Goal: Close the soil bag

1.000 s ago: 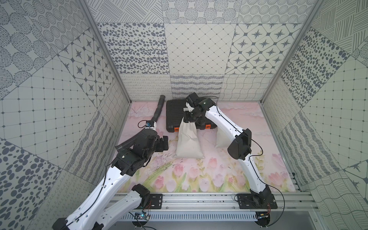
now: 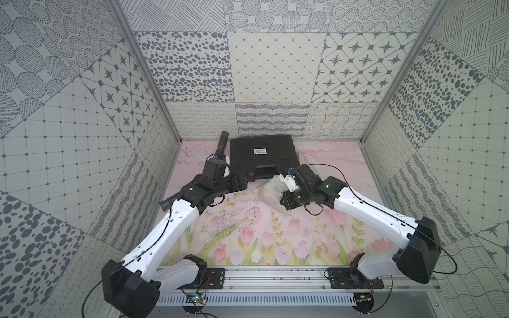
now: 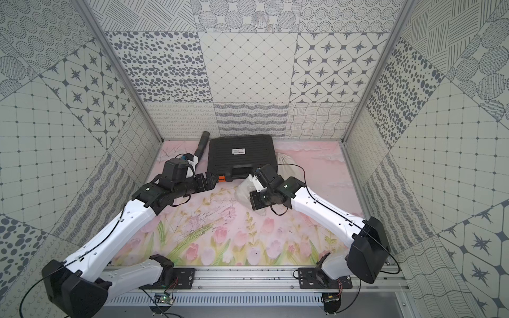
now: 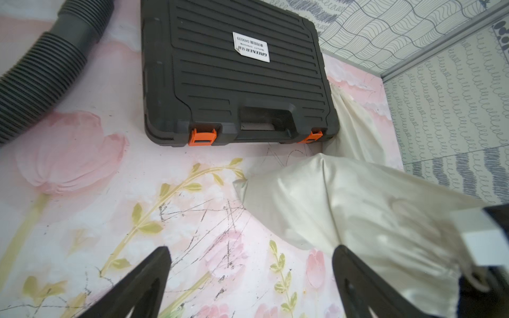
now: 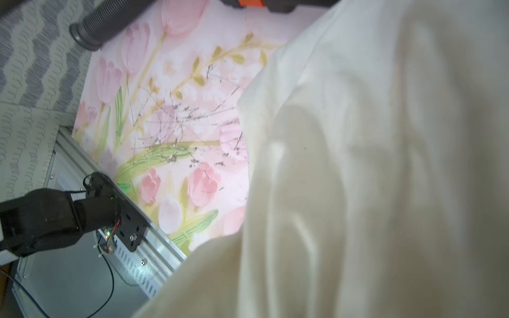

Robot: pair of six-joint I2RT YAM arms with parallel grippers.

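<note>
The off-white cloth soil bag (image 2: 271, 194) is at mid table, in front of the black case. In the left wrist view, the bag (image 4: 328, 204) is folded and drawn toward the right gripper. My right gripper (image 2: 289, 201) is shut on its fabric. In the right wrist view, hanging cloth of the bag (image 5: 339, 175) fills the right side and hides the fingers. Left of the bag, my left gripper (image 2: 238, 183) stands open, with both fingers (image 4: 140, 283) apart and nothing between them.
A black case (image 2: 263, 151) with orange latches lies at the back. The ribbed dark hose (image 4: 47, 69) runs along the left. Another pale cloth item (image 4: 356, 127) lies right of the case. The front of the table is clear.
My right gripper came toward the front right, swinging the bag's gathered top with it; the upright bag now looks bunched. My left gripper moved up and slightly right.
</note>
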